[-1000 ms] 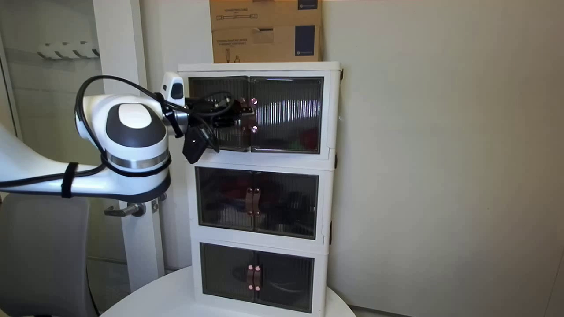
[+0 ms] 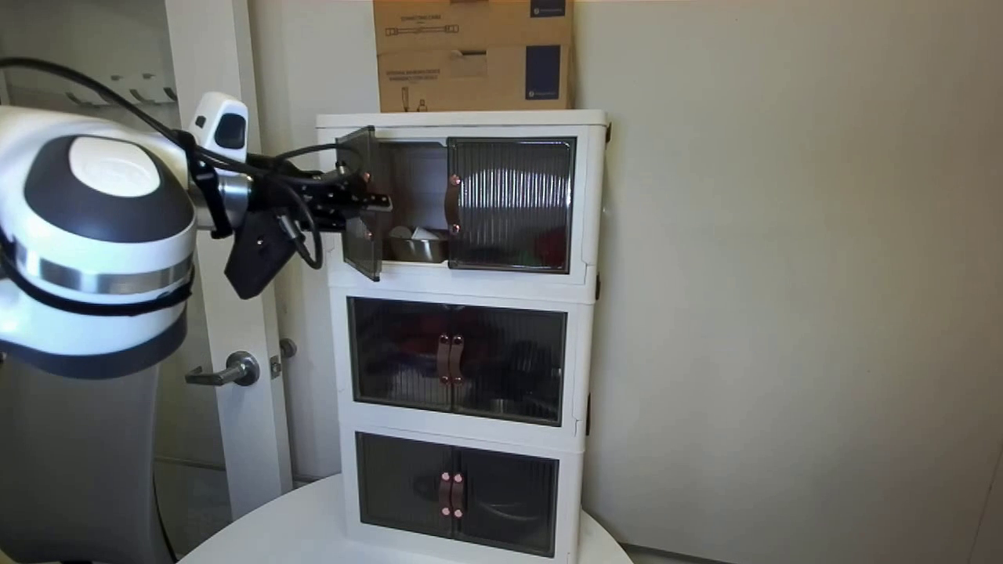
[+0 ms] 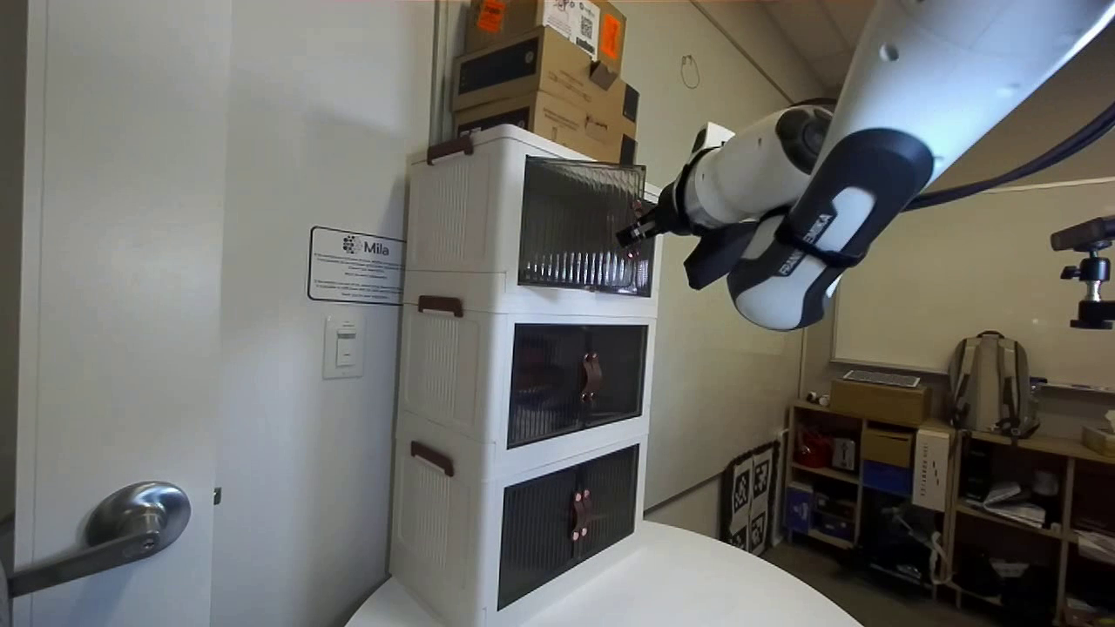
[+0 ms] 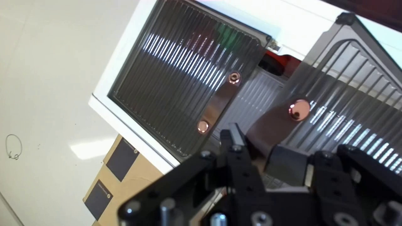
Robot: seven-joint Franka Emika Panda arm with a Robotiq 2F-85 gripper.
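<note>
A white three-tier cabinet (image 2: 461, 287) with smoky ribbed doors stands in front of my arm. Its top left door (image 2: 362, 255) is swung outward, seen nearly edge-on in exterior view 1. In the wrist view my gripper is shut on the brown strap handle (image 4: 274, 122) of that door, the strap passing between the fingers. The strap's lower end is hidden by the gripper. The top right door (image 2: 517, 202) is closed, its own strap (image 4: 218, 103) free. Through the opening a metal container (image 2: 418, 249) with pale items shows on the top shelf.
Cardboard boxes (image 2: 475, 66) are stacked on top of the cabinet. The middle doors (image 2: 508, 366) and bottom doors (image 2: 508, 503) are closed. A white round table (image 2: 282, 531) carries the cabinet. To the left is a room door with a metal handle (image 2: 226, 370).
The top left door has gone from nearly closed to wide open. My arm and gripper have moved left and outward with it, uncovering the shelf inside.
</note>
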